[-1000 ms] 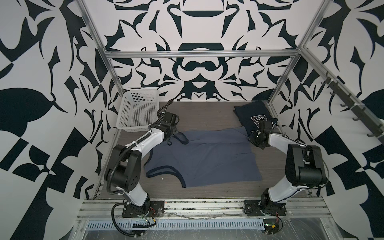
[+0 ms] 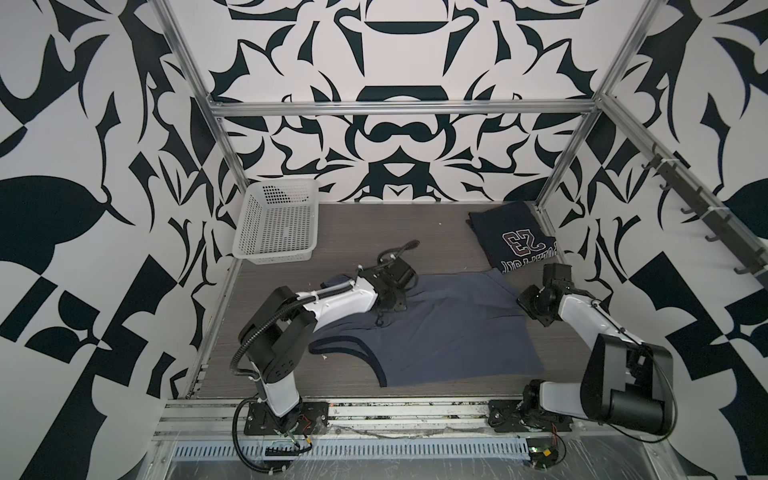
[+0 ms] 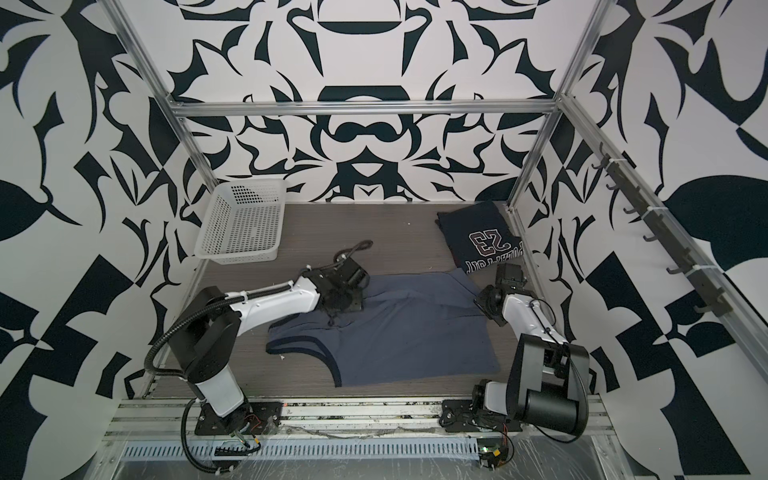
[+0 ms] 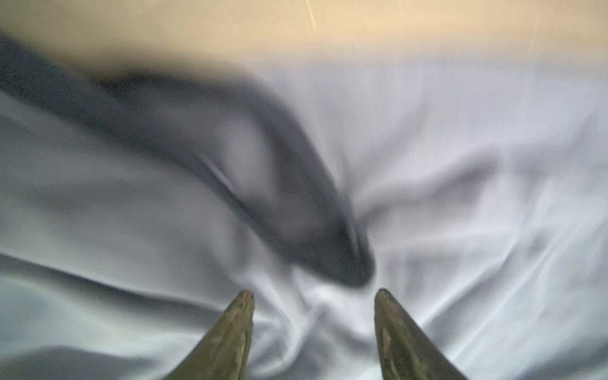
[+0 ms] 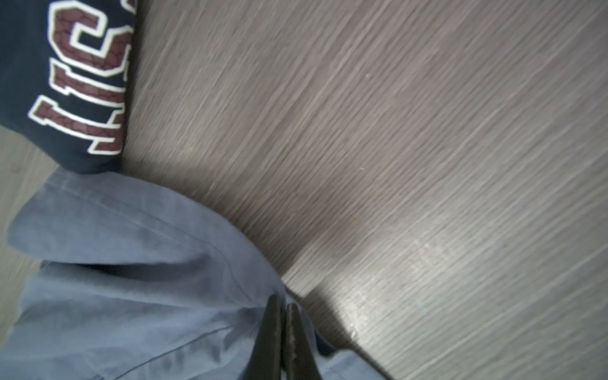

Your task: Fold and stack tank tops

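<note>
A grey-blue tank top (image 2: 456, 336) with dark trim lies spread across the middle of the table, its armhole toward the front left. My left gripper is open over its back part; the blurred left wrist view shows wrinkled cloth and dark trim just beyond the fingers. My right gripper is shut at the top top's back right edge, where the cloth is bunched; whether cloth is between the fingertips is hard to tell. A folded navy top (image 3: 472, 232) printed "23" lies at the back right.
A white perforated basket (image 2: 274, 220) stands at the back left. Bare table (image 2: 384, 228) shows at the back middle and along the right side. Patterned walls and metal rails surround the table.
Both arms have moved toward the front, the left also to the right, the right slightly right. The tank top has shifted forward and rightward, away from the navy top.
</note>
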